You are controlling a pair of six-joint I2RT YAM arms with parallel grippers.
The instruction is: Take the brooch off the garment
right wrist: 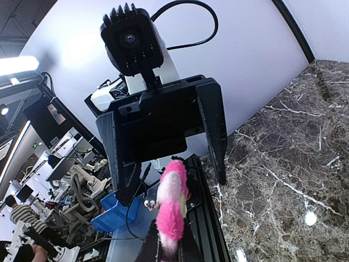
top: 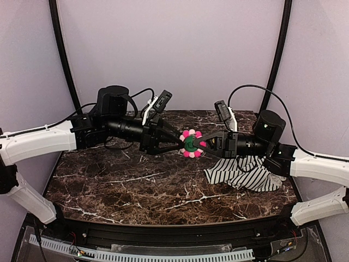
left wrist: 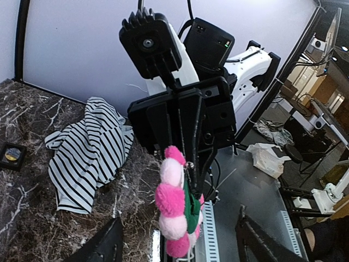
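A flower brooch point(top: 191, 135) with pink and white fluffy petals and a green centre is held in the air by my right gripper point(top: 199, 143), shut on it. In the left wrist view the brooch point(left wrist: 171, 197) is side-on, gripped by the right gripper's fingers. My left gripper point(top: 180, 140) is just left of it, part open, its fingertips on either side of the brooch's line with a gap between. The striped garment point(top: 242, 173) lies on the table at the right, beneath the right arm.
The dark marble table point(top: 125, 196) is clear at the left and front. A small black square object point(left wrist: 12, 155) lies on it in the left wrist view. Walls and frame posts bound the back and sides.
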